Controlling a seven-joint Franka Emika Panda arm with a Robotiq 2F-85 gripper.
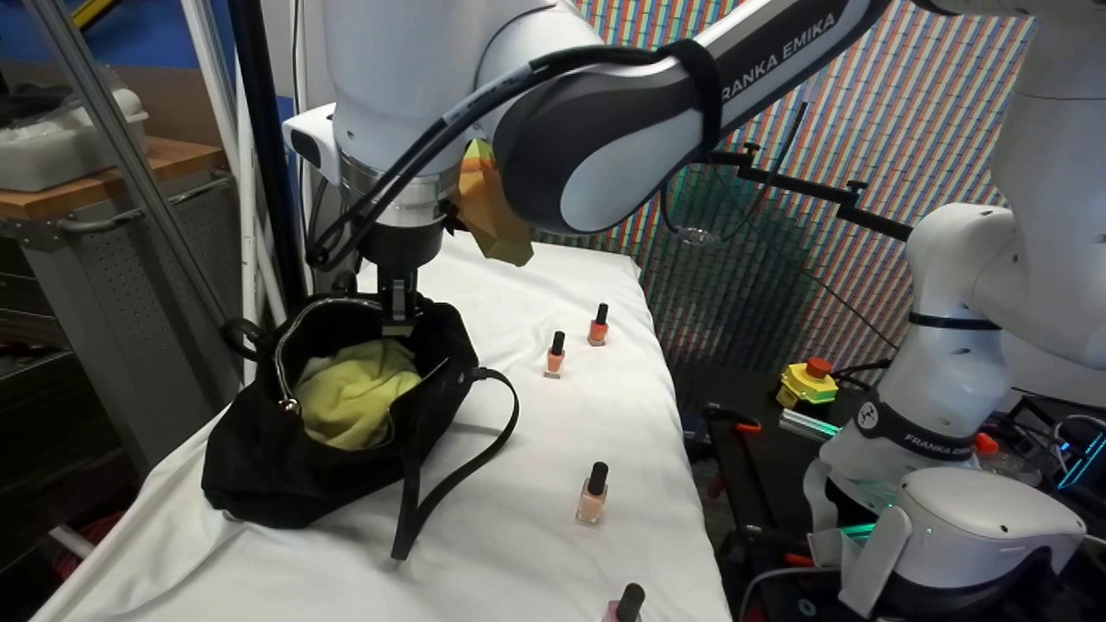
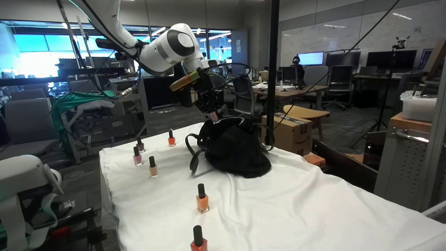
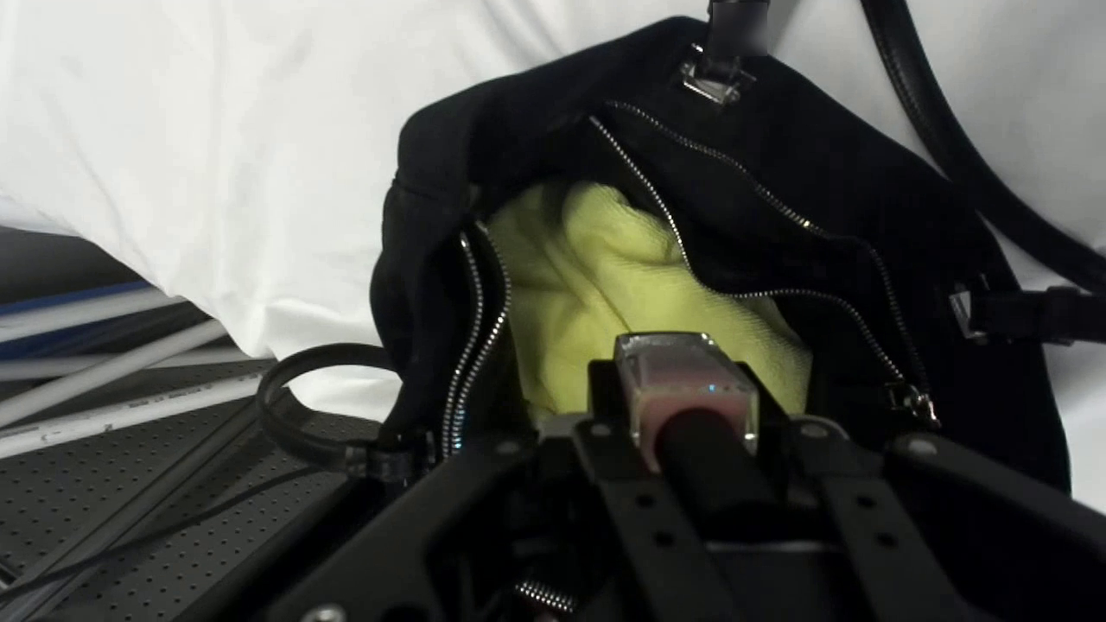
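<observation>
In the wrist view my gripper is shut on a nail polish bottle with clear glass, pinkish polish and a black cap. Below it gapes the black bag, its zipper parted and yellow-green cloth inside. From exterior view 1, the gripper stands over the far side of the opening of the bag; the cloth lies nearer the camera. Exterior view 2 shows the held bottle at the bag's upper rim. How far it reaches inside is hard to tell.
Several other polish bottles stand upright on the white cloth-covered table, among them an orange one, a peach one and a red-orange one. The bag's strap loops onto the table. Bare table lies between bag and bottles.
</observation>
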